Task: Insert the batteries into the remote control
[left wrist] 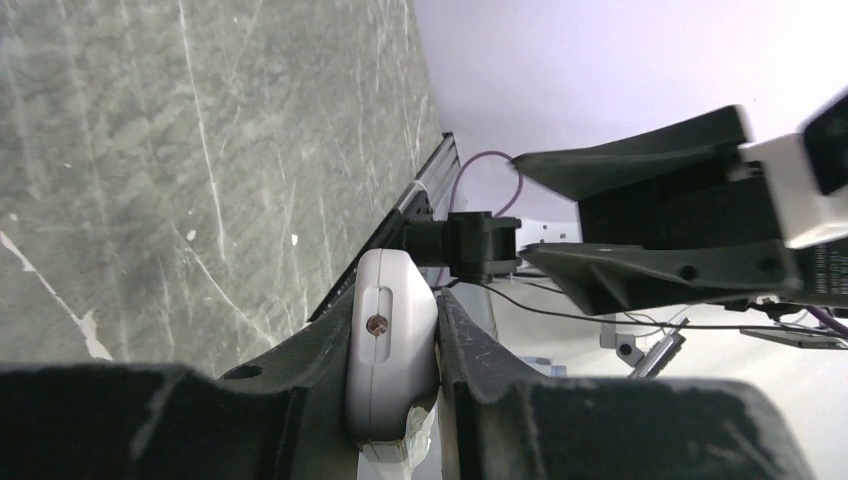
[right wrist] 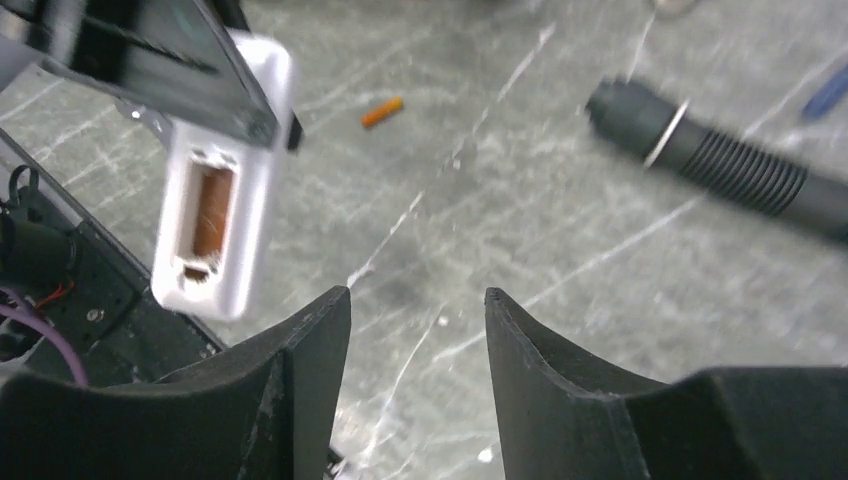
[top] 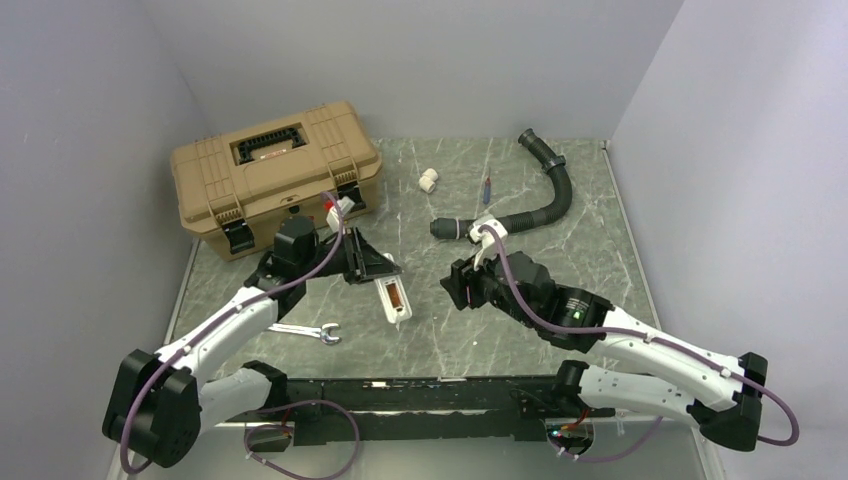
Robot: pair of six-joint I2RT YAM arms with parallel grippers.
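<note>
The white remote control [top: 392,303] is held by my left gripper [top: 375,268] above the counter; in the left wrist view it sits clamped between the dark fingers. Its underside faces up in the right wrist view, with the compartment [right wrist: 214,210] showing copper-brown; whether that is a battery or bare interior I cannot tell. My right gripper [top: 462,286] is open to the right of the remote, with nothing between its fingertips. A small orange cylinder [right wrist: 382,112], possibly a battery, lies on the counter in the right wrist view.
A tan toolbox [top: 270,180] fills the back left. A black hose [top: 530,216], white fittings [top: 428,180] and a small blue tool [top: 487,190] lie at the back. A wrench lies at the front left. The right side of the counter is fairly clear.
</note>
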